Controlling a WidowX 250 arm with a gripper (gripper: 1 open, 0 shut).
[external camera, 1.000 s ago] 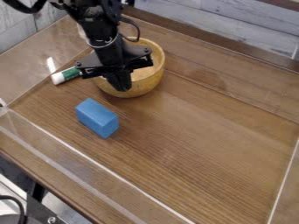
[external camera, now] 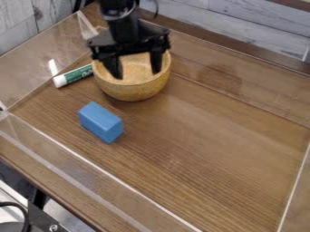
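The dark gripper (external camera: 129, 62) is raised over the back part of a round tan bowl (external camera: 136, 91), its two tips pointing down, apart and open. It is somewhat blurred, and I see nothing between its fingers. A blue block (external camera: 101, 121) lies on the wooden table in front of the bowl, to its lower left. A small green-and-white cylinder (external camera: 72, 76) lies just left of the bowl.
The wooden table (external camera: 218, 154) is otherwise clear to the right and in the front. Its left and back edges meet pale walls. A cable (external camera: 14, 210) shows at the lower left.
The gripper has moved up and toward the back, away from the front of the bowl. The bowl, block and cylinder look unmoved.
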